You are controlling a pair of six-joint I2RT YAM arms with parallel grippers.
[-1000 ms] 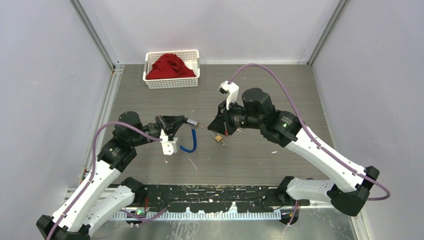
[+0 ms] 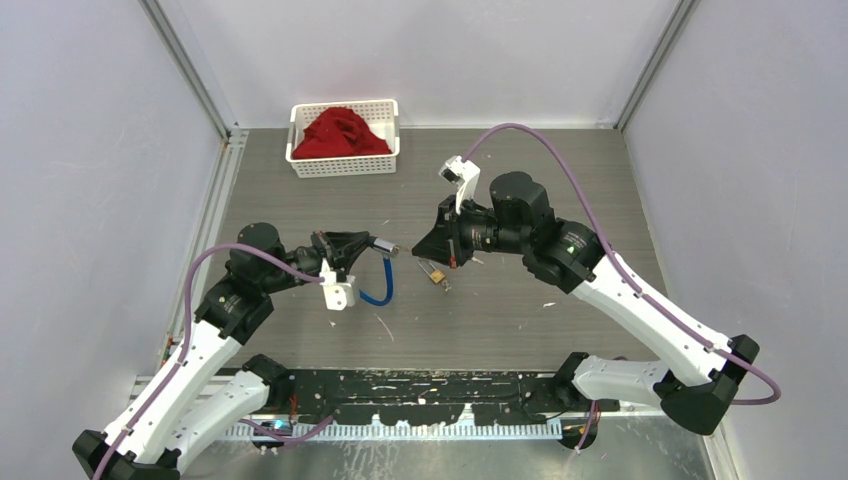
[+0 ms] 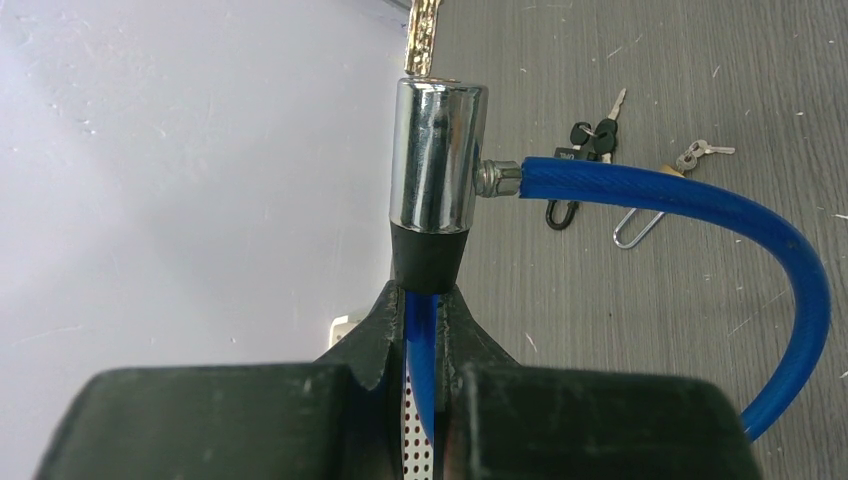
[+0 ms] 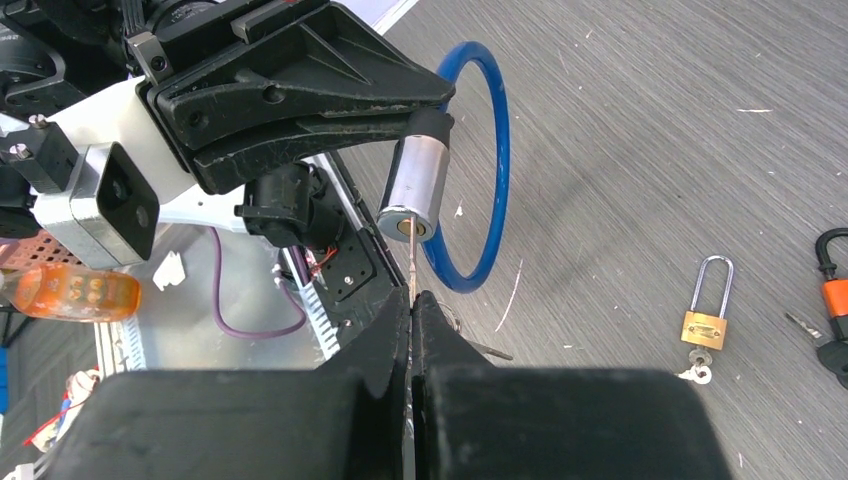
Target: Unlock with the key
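Observation:
A cable lock with a silver cylinder [image 3: 437,150] and a blue cable [image 3: 700,195] is held by my left gripper, which is shut on its black end. In the right wrist view the cylinder [image 4: 412,187] shows its brass keyway at the lower end. My right gripper is shut on a thin key [image 4: 413,258], whose blade reaches up to that keyway. The tip is off to one side of the keyway, not in it. In the left wrist view the key [image 3: 421,38] stands at the cylinder's end face.
A brass padlock [image 4: 704,328] with keys lies on the grey table below, and an orange and black padlock [image 4: 838,297] lies farther right. At the back stands a white basket [image 2: 347,167] with a red cloth [image 2: 341,133].
My right gripper has shifted slightly left, closer to the lock cylinder. The left arm and the lock have stayed in place.

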